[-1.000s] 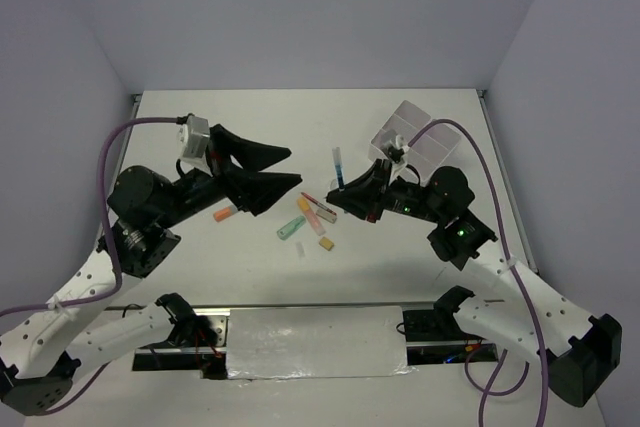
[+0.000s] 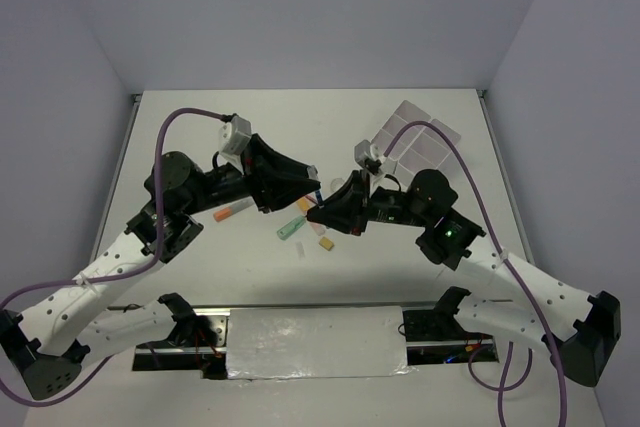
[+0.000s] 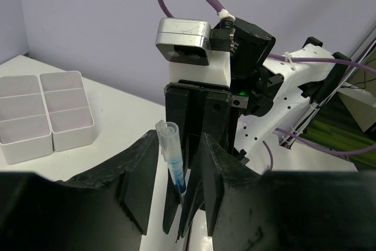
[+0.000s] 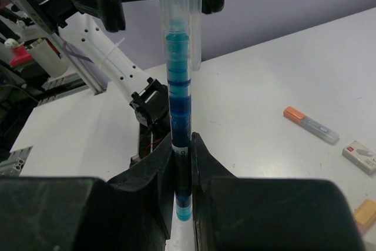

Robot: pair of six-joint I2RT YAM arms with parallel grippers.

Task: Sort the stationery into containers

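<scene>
A blue marker with a clear cap (image 4: 179,104) stands upright in my right gripper (image 2: 314,211), which is closed round its lower part in the right wrist view. My left gripper (image 2: 308,183) is at the marker's upper, clear end, its fingers either side of it in the left wrist view; whether they touch it I cannot tell. The compartment containers (image 3: 70,110) sit at the back right of the table. Below lie an orange highlighter (image 4: 310,124), an eraser (image 4: 359,156), a yellow piece (image 2: 326,243) and a green item (image 2: 291,228).
The white table (image 2: 180,267) is clear at front left and back centre. Grey walls enclose it at the back and sides. Both arms meet over the middle.
My left gripper has moved right to the marker's top and its fingers have drawn closer together. My right gripper has moved left, carrying the marker.
</scene>
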